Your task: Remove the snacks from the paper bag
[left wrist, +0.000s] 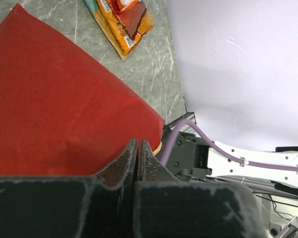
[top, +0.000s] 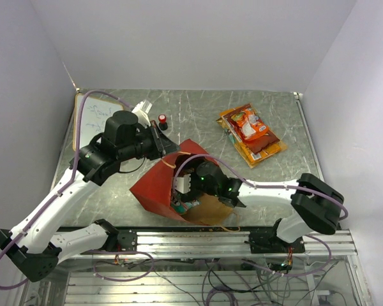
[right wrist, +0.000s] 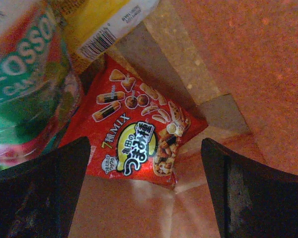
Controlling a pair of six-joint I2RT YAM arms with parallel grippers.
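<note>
The red paper bag (top: 154, 186) lies tilted on the table, its mouth toward the right arm. My left gripper is shut on the edge of the bag at its upper rim. Inside the bag, my right gripper stands open, its two fingers to either side of a red snack packet (right wrist: 134, 134) and apart from each other. A green and white packet (right wrist: 25, 89) lies left of it, and a yellow packet (right wrist: 109, 25) above. From the top, the right gripper hides most of the bag's contents.
Several snack packets (top: 252, 132) lie piled on the table at the right back. A small dark bottle with a red cap (top: 163, 121) and a whiteboard (top: 97, 120) are at the left back. Bare table lies between the pile and the bottle.
</note>
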